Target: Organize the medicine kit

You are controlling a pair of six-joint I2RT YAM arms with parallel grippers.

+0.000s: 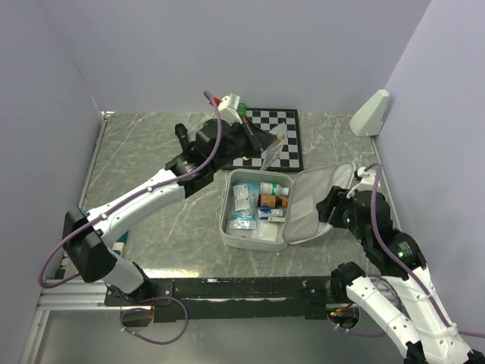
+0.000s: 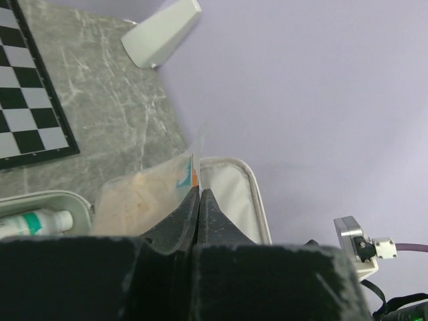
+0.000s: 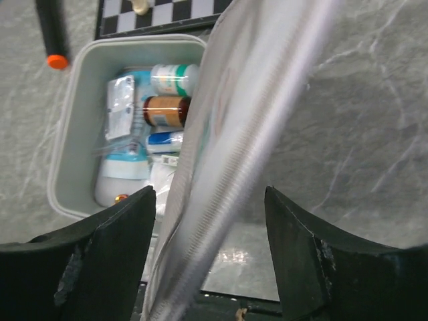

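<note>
The open medicine kit (image 1: 227,231) holds a white-and-green bottle (image 1: 270,189), a brown bottle (image 3: 166,111), blister packs and small packets. Above its right part, my left gripper (image 1: 267,141) is shut on a translucent plastic bag (image 2: 144,197) with beige contents. My right gripper (image 1: 331,205) is at the kit's raised fabric lid (image 1: 309,196), which runs between its part-open fingers; whether they grip it is unclear.
A chessboard (image 1: 288,118) lies behind the kit. A white wedge-shaped object (image 1: 369,114) stands at the back right. The marble surface left of the kit is mostly clear.
</note>
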